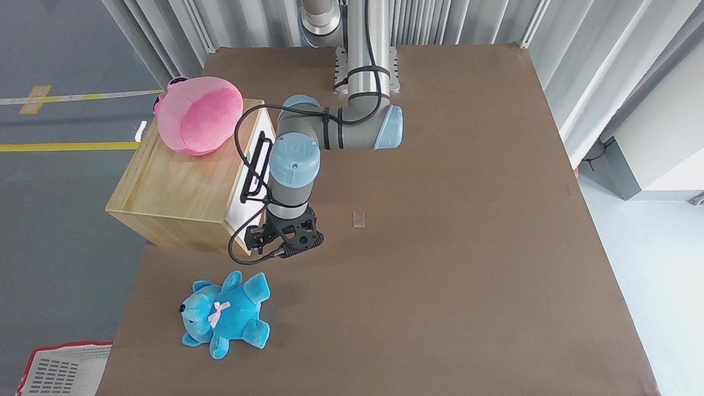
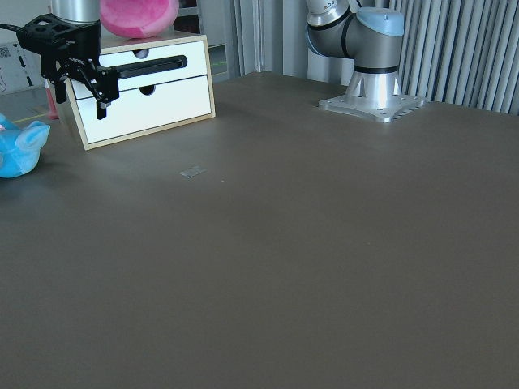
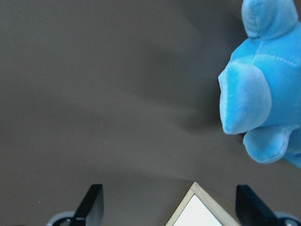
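Observation:
My gripper stands open and empty, its two black fingers wide apart at the bottom of the wrist view, above the table by the near corner of the white-fronted wooden drawer cabinet (image 1: 171, 198). A light blue plush bear (image 1: 231, 317) with a pink bow lies on the table just beyond that corner; in the wrist view its body (image 3: 277, 84) fills the upper right, apart from the fingers. A pink plush toy (image 1: 198, 115) sits on top of the cabinet.
The brown table (image 1: 475, 231) is clear to the right, apart from a small transparent patch (image 1: 359, 220). A red-rimmed white basket (image 1: 66, 369) stands beyond the table at lower left. Curtains line the back.

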